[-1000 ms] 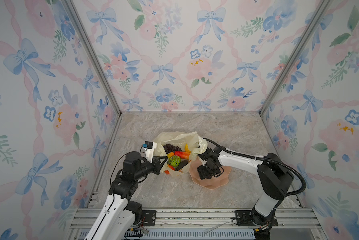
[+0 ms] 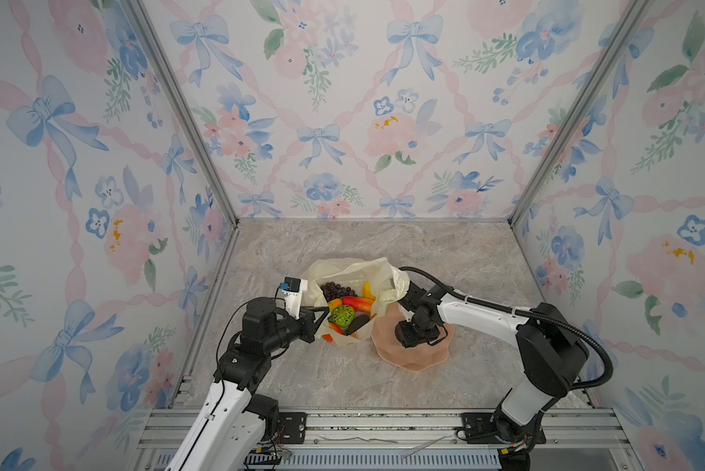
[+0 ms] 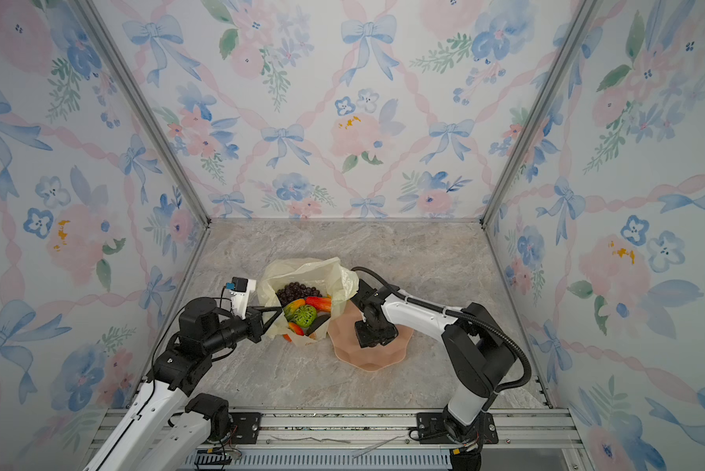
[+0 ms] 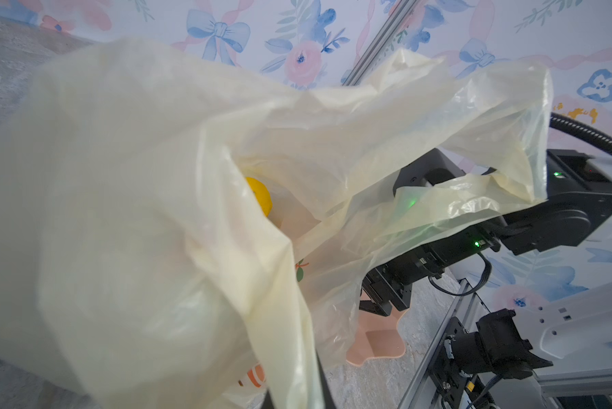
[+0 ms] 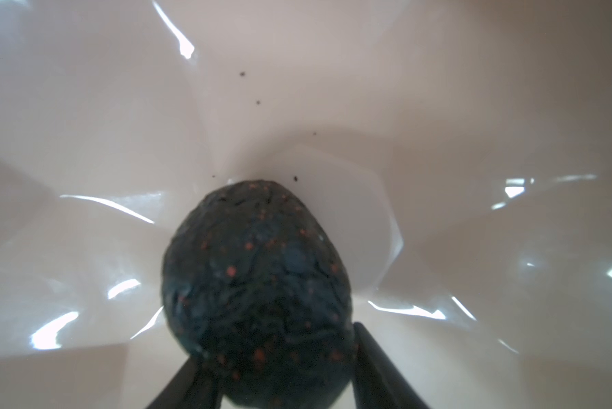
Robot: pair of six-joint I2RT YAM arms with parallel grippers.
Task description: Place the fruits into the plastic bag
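The cream plastic bag [image 2: 368, 271] stands open on the table, holding dark grapes [image 2: 335, 290], a red-orange pepper [image 2: 357, 303], a green bumpy fruit [image 2: 342, 315] and a dark eggplant-like piece [image 2: 357, 323]. My left gripper [image 2: 325, 312] is shut on the bag's near left rim; in the left wrist view the bag [image 4: 278, 300] runs down between its fingertips. In the pink bowl [image 2: 411, 359], my right gripper straddles a dark avocado [image 5: 258, 252] with reddish specks. Its fingers stand close at both sides of the fruit; whether they grip it cannot be told.
Right beside the bag stands the bowl, its rim close to the bag's right side. An orange tip [image 2: 327, 338] shows at the bag's lower front edge. The table [image 2: 478, 251] is clear behind and to the right.
My right arm has shifted slightly right within the bowl. The left arm and the fruits in the bag look unmoved; the bag's right edge stirs slightly.
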